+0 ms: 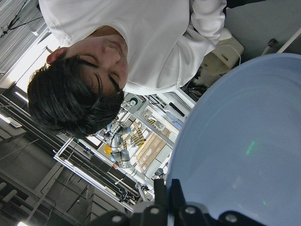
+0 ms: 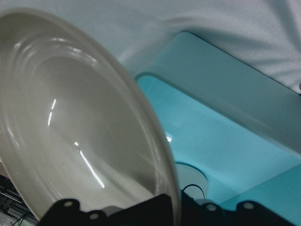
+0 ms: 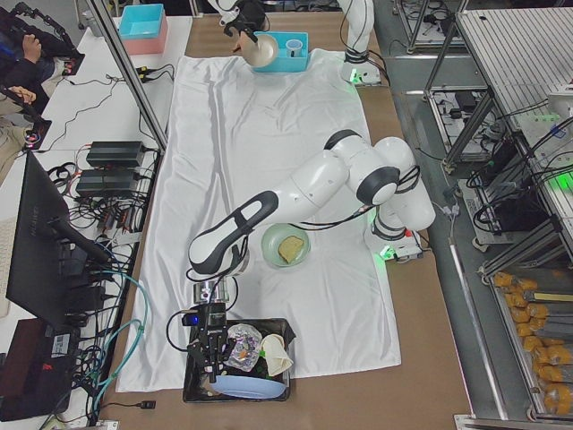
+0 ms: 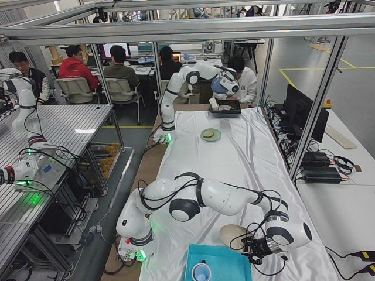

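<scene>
A light blue bowl is tilted up in my left gripper, which is shut on its rim over the black bin holding a wrapped item and a cream item. A beige bowl, tilted, is held by its rim in my right gripper at the edge of the blue tray, where a cup stands. A green plate with a yellow piece on it lies on the cloth.
The white cloth is mostly clear between the containers. A monitor, cables and frame posts flank the table. A person in white sits behind the black bin.
</scene>
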